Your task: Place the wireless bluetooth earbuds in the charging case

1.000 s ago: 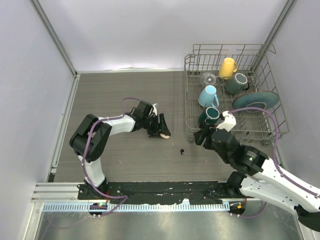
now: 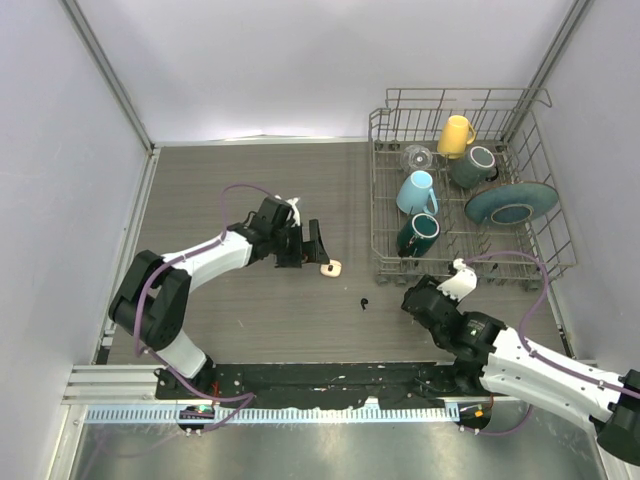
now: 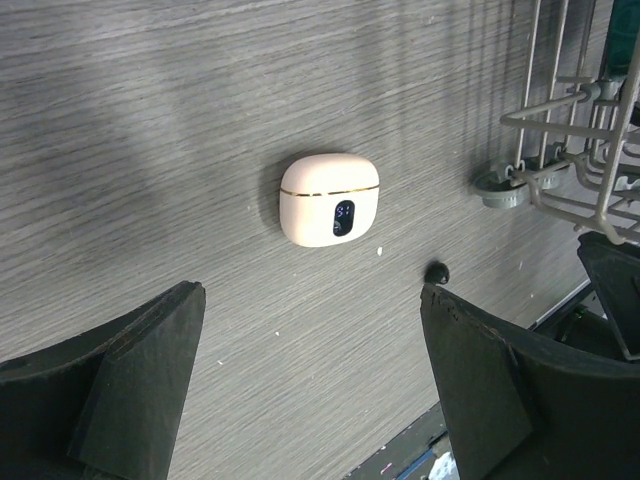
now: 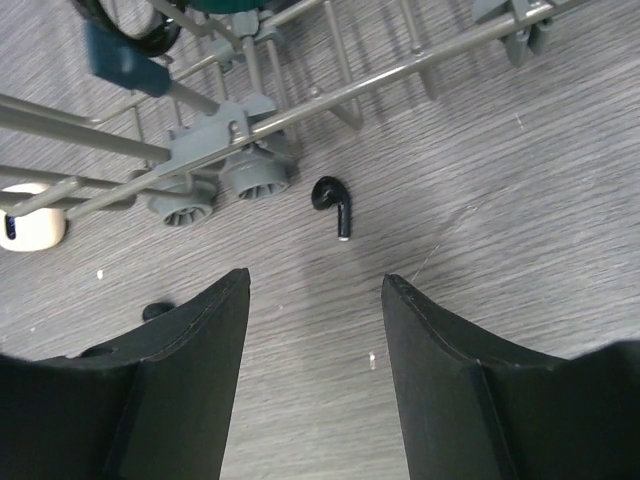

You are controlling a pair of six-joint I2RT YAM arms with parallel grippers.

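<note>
The small pale charging case (image 2: 331,268) lies on the table, its lid seam closed in the left wrist view, where the case (image 3: 330,205) shows whole. My left gripper hangs open above the table beside it, nothing between its fingers. One black earbud (image 2: 364,303) rests on the table to the right of the case; the same earbud (image 4: 157,311) is partly cut off by a finger in the right wrist view. A second black earbud (image 4: 333,204), stem toward my open right gripper, lies just beyond its fingertips. From the top, that earbud cannot be made out near the right arm.
A wire dish rack (image 2: 375,235) with mugs and a blue plate (image 2: 512,203) stands at the right. Its lower rail (image 4: 330,100) runs close beyond the second earbud. The table's left and back are clear.
My left gripper has drawn back leftward, uncovering more of the case. The right gripper has shifted a little rightward and toward the table's front. The case and the visible earbud have stayed put.
</note>
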